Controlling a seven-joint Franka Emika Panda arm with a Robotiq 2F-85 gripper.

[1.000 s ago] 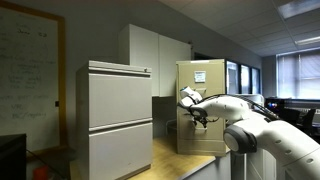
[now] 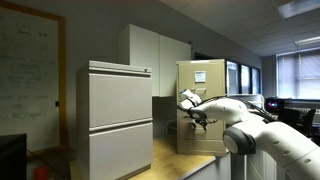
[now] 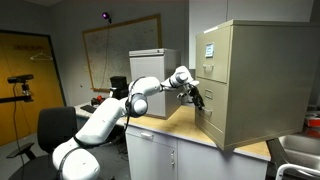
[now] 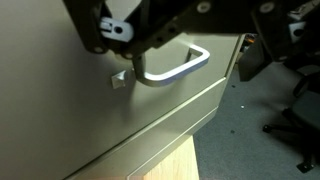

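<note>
A beige file cabinet [image 2: 203, 140] stands on the wooden counter, drawer fronts facing the arm. On one drawer is a silver loop handle [image 4: 178, 75], with a small square lock [image 4: 120, 79] to its left in the wrist view. My gripper is open close in front of that drawer. Its dark fingers show at the upper left and upper right of the wrist view, and the handle appears in the space between them. Whether either finger touches the handle cannot be told. In exterior view 2 the gripper [image 3: 193, 97] is beside the cabinet's drawer side.
A grey two-drawer cabinet [image 2: 120, 120] stands on the same counter, apart from the beige one. Bare wooden counter [image 3: 180, 122] lies between them. White cupboards [image 2: 155, 50] hang on the wall behind. A black office chair [image 3: 35, 155] is on the floor.
The arm has sunk very slightly over the last second. The gripper stays in front of the beige cabinet, and no drawer has visibly moved.
</note>
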